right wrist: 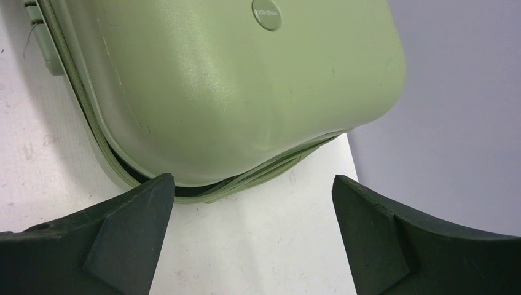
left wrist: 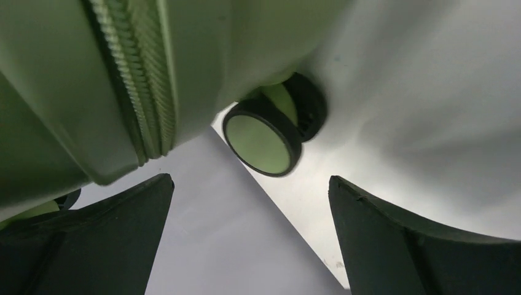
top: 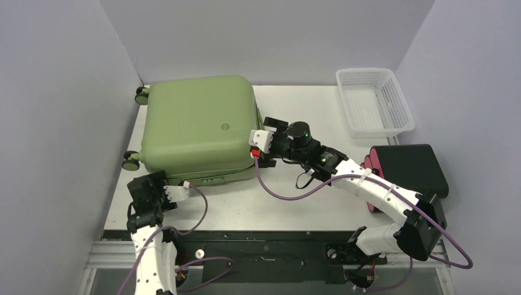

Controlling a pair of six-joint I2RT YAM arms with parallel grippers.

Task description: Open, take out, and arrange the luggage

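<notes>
A green suitcase (top: 195,123) lies on the white table (top: 295,203), upper left in the top view. My left gripper (top: 163,192) is low at its front left corner; the left wrist view shows the zipper (left wrist: 147,117) and a caster wheel (left wrist: 258,141) beyond the open fingers, nothing held. My right gripper (top: 268,142) is open at the suitcase's right side, with the shell (right wrist: 239,92) and its zipped edge in front of the fingers.
A white plastic basket (top: 372,104) stands at the back right. A black and pink case (top: 415,172) sits at the right, near the right arm. Grey walls enclose the table closely.
</notes>
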